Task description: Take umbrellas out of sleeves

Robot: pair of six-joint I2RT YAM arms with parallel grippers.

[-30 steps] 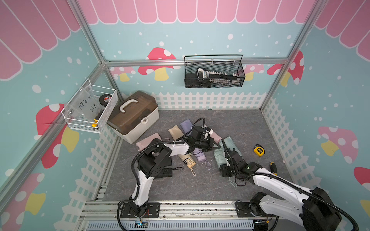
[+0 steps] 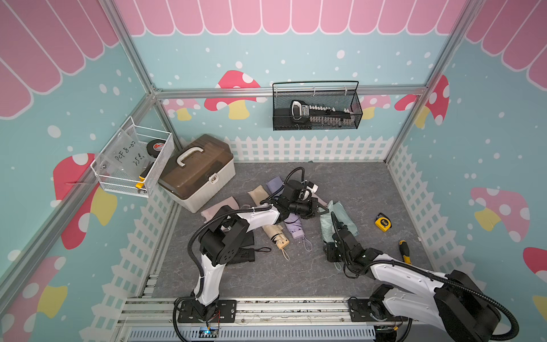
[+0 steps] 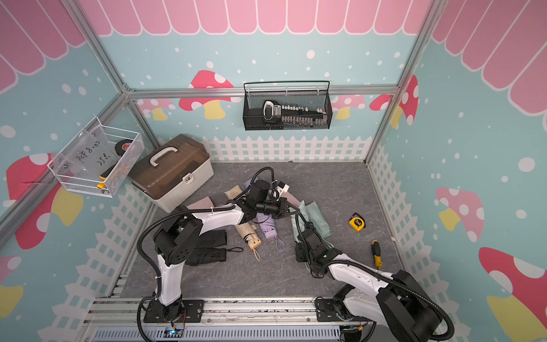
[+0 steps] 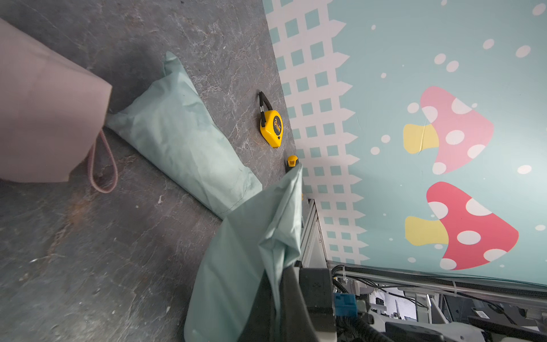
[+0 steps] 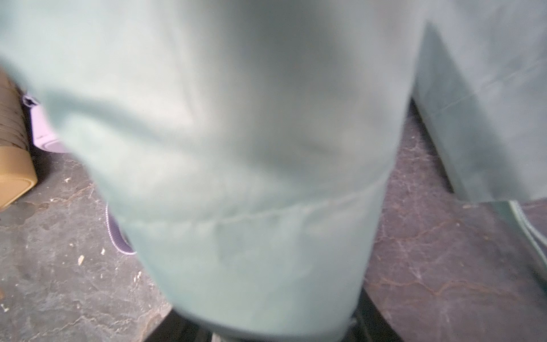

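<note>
My left gripper (image 2: 322, 209) is shut on a mint sleeve (image 4: 239, 256), pinching its folded upper end, which is raised off the floor in the left wrist view. My right gripper (image 2: 333, 250) is at the lower end of that mint piece, which fills the right wrist view (image 5: 250, 131) and hides most of the fingers, so whether the gripper is open or shut is hard to see. Another mint piece (image 4: 182, 142) lies just beside it. Tan (image 2: 276, 236) and lilac (image 2: 294, 228) umbrellas lie left of the grippers, with black, pink and other pieces further left and behind.
A toolbox (image 2: 196, 171) stands at the back left. A tape measure (image 2: 383, 222) and a yellow-handled tool (image 2: 404, 250) lie at the right. Wire baskets hang on the back and left walls. Floor is clear at the back right and front middle.
My left gripper has moved slightly right and up, lifting the end of the mint sleeve. My right gripper has shifted only slightly.
</note>
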